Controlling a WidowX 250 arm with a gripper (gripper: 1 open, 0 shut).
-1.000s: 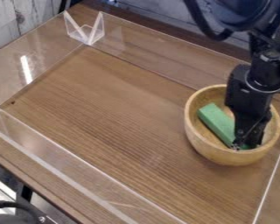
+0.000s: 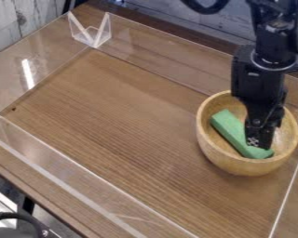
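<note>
A round tan bowl (image 2: 218,158) sits at the right of the wooden table, holding a green bar-shaped block (image 2: 237,128) that lies slanted inside it. My black gripper (image 2: 257,116) is over the bowl's back half, its fingers pointing down near the block's right side. Whether anything is between the fingers is hard to make out.
The wooden table (image 2: 115,121) is clear across its middle and left. A clear plastic object (image 2: 92,30) stands at the back left, near the wall. The table's left edge borders cables and a dark area at the lower left.
My gripper and arm have moved up and slightly left, uncovering more of the green block, which remains lying in the bowl.
</note>
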